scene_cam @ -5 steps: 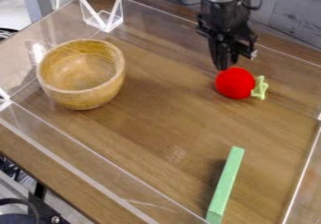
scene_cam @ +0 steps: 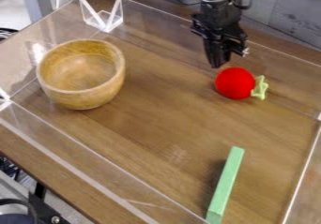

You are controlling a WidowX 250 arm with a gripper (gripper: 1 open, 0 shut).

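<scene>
My black gripper (scene_cam: 217, 52) hangs at the back of the tray, just above and behind a red tomato-like object (scene_cam: 232, 82) with a pale green stem on its right, apart from it. The gripper looks shut, with nothing visible between its fingers, though they are small in view. A wooden bowl (scene_cam: 81, 73) sits at the left, and a light green bar (scene_cam: 223, 186) lies at the front right.
The wooden floor (scene_cam: 150, 143) has clear walls along its edges and is bare in the middle. A clear V-shaped stand sits at the back left.
The gripper has shifted slightly back and to the left, away from the red object. The other objects lie in about the same places.
</scene>
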